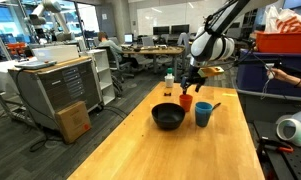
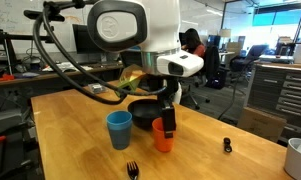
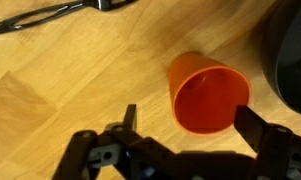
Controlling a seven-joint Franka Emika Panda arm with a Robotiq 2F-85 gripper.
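Observation:
A red cup [image 3: 208, 95] stands upright on the wooden table, its empty inside visible from above in the wrist view. My gripper is open just above it, one finger on either side of the cup in that view. In exterior view 2 the black fingers [image 2: 169, 122] come down at the rim of the red cup [image 2: 163, 136]. Whether they touch it cannot be told. From across the room, the white gripper head [image 1: 212, 46] shows right above the red cup [image 1: 186, 102].
A black bowl [image 1: 168, 116] sits close beside the red cup. The blue cup [image 2: 120, 129] stands on its other side, with a black fork [image 2: 133, 171] lying near. A bottle [image 1: 169, 76] is farther back. The table's near part [image 1: 175, 155] is clear.

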